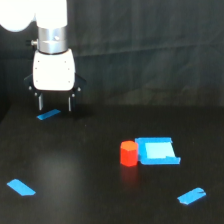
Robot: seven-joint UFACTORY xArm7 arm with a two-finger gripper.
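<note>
My gripper [55, 103], on a white hand, is at the far left of the black table. Its two fingers stand well apart, with nothing visible between them, so it is open. A red block [128, 153] with a hexagon-like outline rests right of the middle of the table, well away from the gripper. Just to its right lies a whitish square [159, 151] bordered with blue tape; the block appears to overlap or sit against its left border, and I cannot tell whether they touch.
Blue tape strips lie on the table: one near the gripper [48, 114], a front left strip [21, 187] and a front right strip [191, 196]. A dark curtain [145, 55] hangs behind. The table between gripper and block is clear.
</note>
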